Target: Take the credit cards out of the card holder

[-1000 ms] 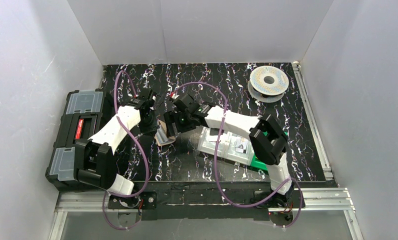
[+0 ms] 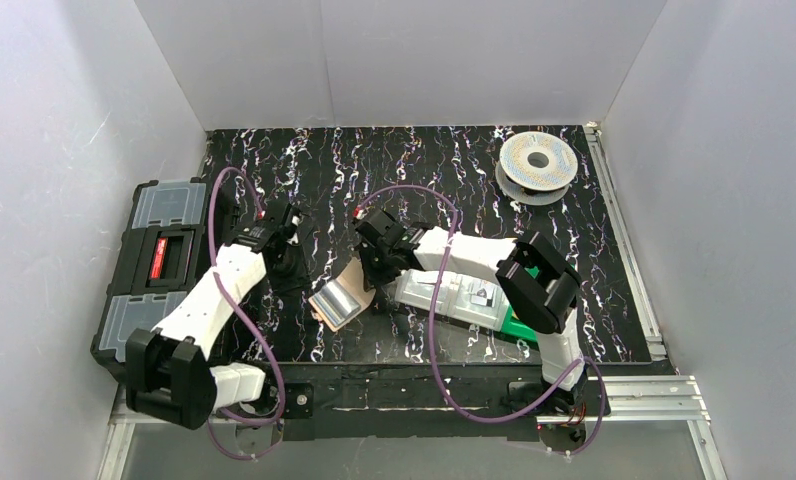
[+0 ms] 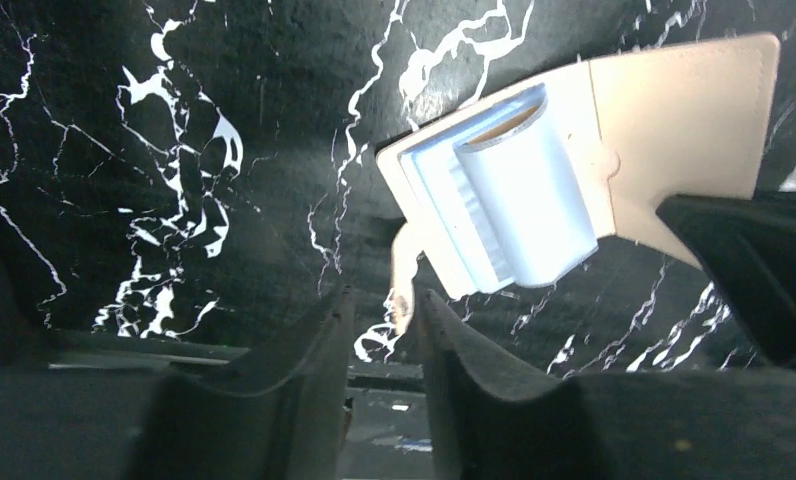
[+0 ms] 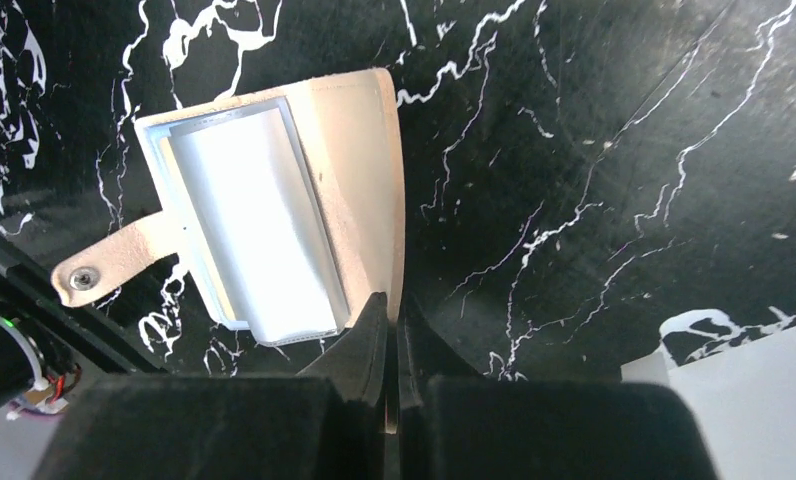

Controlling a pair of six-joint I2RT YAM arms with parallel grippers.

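Note:
A tan card holder [image 2: 355,278] lies spread open on the dark table, with clear plastic card sleeves [image 4: 259,215] over one half. In the left wrist view one sleeve [image 3: 534,195] bulges up in a curve. My right gripper is shut on the edge of the bare cover flap, which shows as a thin line between its fingers. No separate card can be made out. My left gripper stands open to the left of the holder; the snap strap [image 3: 404,275] appears between and beyond its fingertips, and no contact shows.
Compartmented white trays [image 2: 454,297] lie to the right, partly under my right arm, near a green container [image 2: 519,328]. A black toolbox [image 2: 159,265] stands at the left wall. A white spool [image 2: 537,160] sits at the back right. The back middle is clear.
The card holder has opened out wider and shifted toward the front right. My right gripper has come right and frontward with the flap. My left gripper has drawn slightly to the left and front.

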